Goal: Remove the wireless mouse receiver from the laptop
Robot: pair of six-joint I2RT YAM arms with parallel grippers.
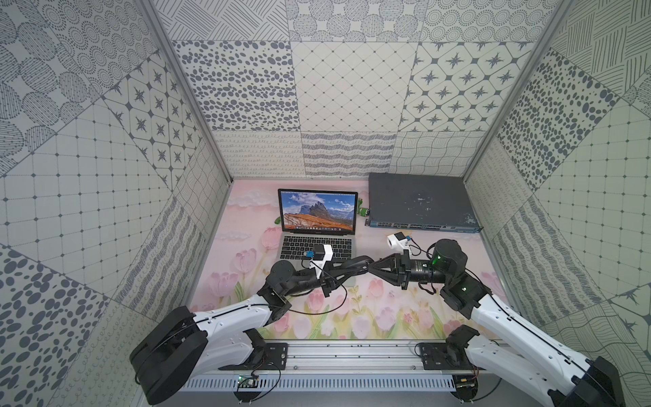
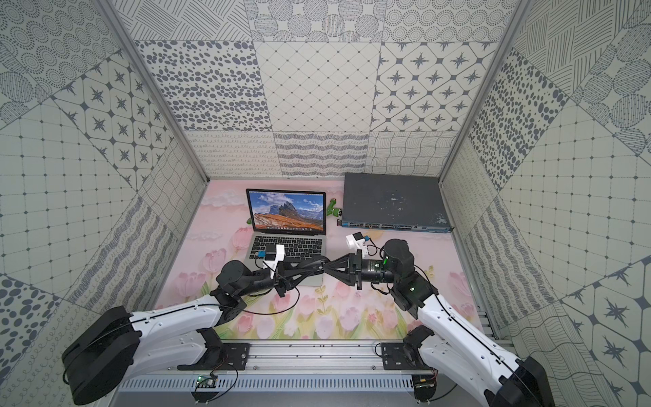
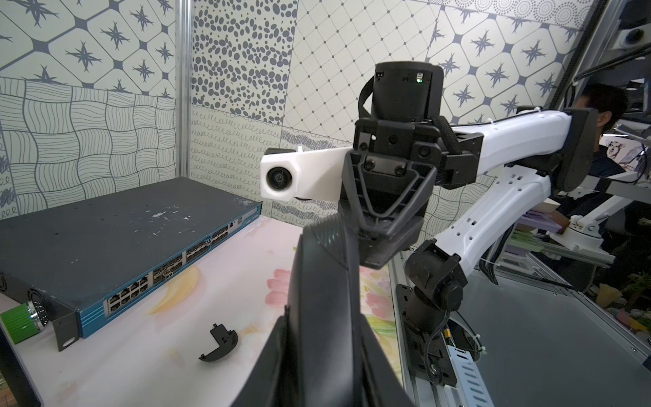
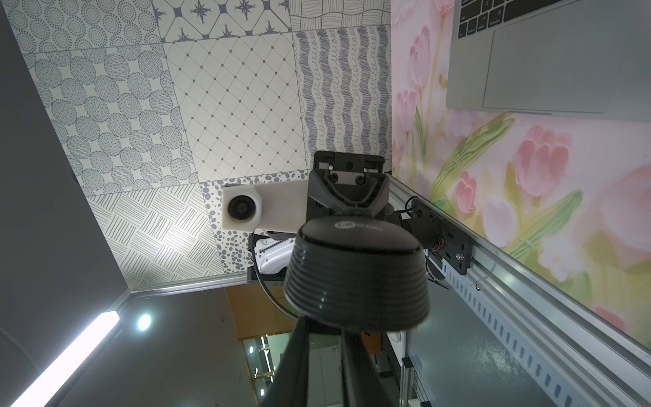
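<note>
A black mouse [image 3: 322, 285] is held in the air between my two grippers, in front of the laptop [image 1: 316, 210]. My right gripper [image 2: 329, 268] is shut on one end of it, seen from the wrist in the right wrist view [image 4: 356, 271]. My left gripper [image 1: 339, 274] has its fingers around the other end; whether they grip it is unclear. A small black plastic piece [image 3: 218, 346] lies on the table. I cannot make out a receiver.
A dark rack switch [image 1: 420, 196] lies at the back right, with a green object [image 3: 20, 322] beside it. The pink floral table top [image 1: 237, 217] is clear at left.
</note>
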